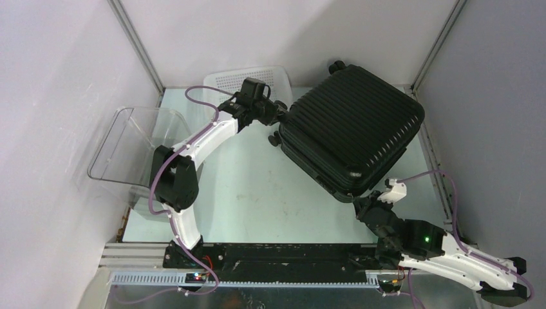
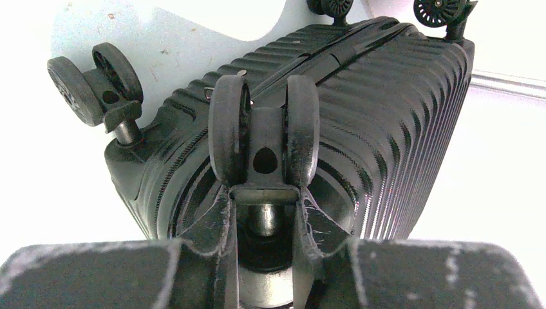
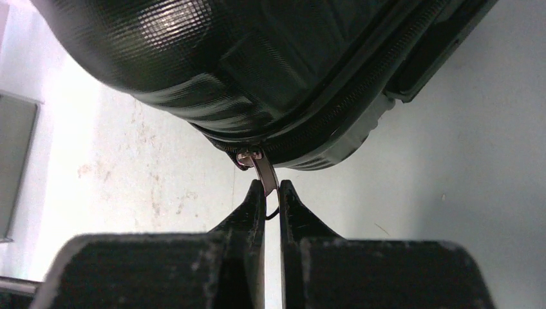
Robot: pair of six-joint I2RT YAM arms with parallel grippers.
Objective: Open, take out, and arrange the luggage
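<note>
A black ribbed suitcase (image 1: 354, 122) lies flat and slantwise on the table in the top view. At its upper left corner my left gripper (image 1: 278, 114) is shut on a caster wheel (image 2: 264, 138); the left wrist view shows the fingers on either side of the wheel's stem. My right gripper is shut on a metal zipper pull (image 3: 263, 168) at the case's near corner. The zipper (image 3: 360, 87) runs along the side from that pull, and the seam by the pull looks closed. The case's contents are hidden.
A clear plastic bin (image 1: 106, 145) stands at the left. Behind the left arm is a white perforated basket (image 1: 225, 80). Bare tabletop (image 1: 264, 193) lies in front of the case, and walls close in the back and both sides.
</note>
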